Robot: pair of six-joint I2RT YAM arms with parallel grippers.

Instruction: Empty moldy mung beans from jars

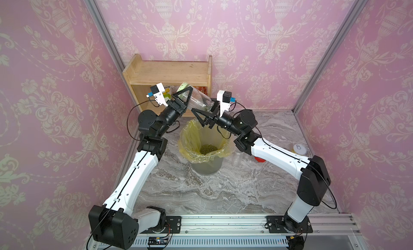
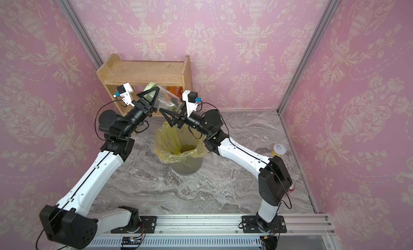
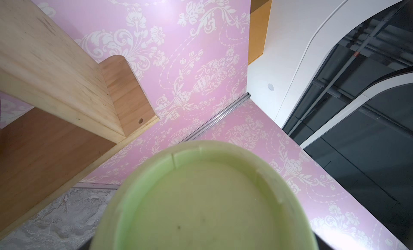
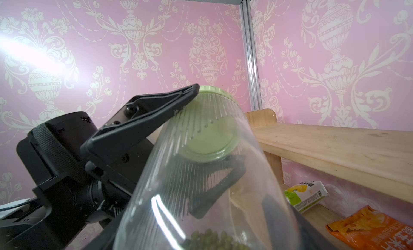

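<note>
A clear ribbed jar [image 1: 201, 99] is tilted in mid-air above the bin, its pale green lid [image 3: 206, 207] at the upper left end. Some green mung beans [image 4: 215, 240] lie at its lower end. Around the lid end, my left gripper [image 1: 185, 95] has its fingers spread wide. My right gripper [image 1: 204, 107] has spread fingers around the lower body; how firmly either one presses on the jar cannot be told. Below stands a grey bin with a yellow bag [image 1: 189, 142], a heap of mung beans [image 1: 208, 148] inside.
Behind the left arm stands a wooden shelf [image 1: 172, 67] holding an orange packet [image 4: 372, 228] and a small carton [image 4: 305, 195]. A white-topped can [image 2: 279, 149] sits at the right, and a red object [image 1: 259, 159] is partly hidden under the right arm. The front tabletop is clear.
</note>
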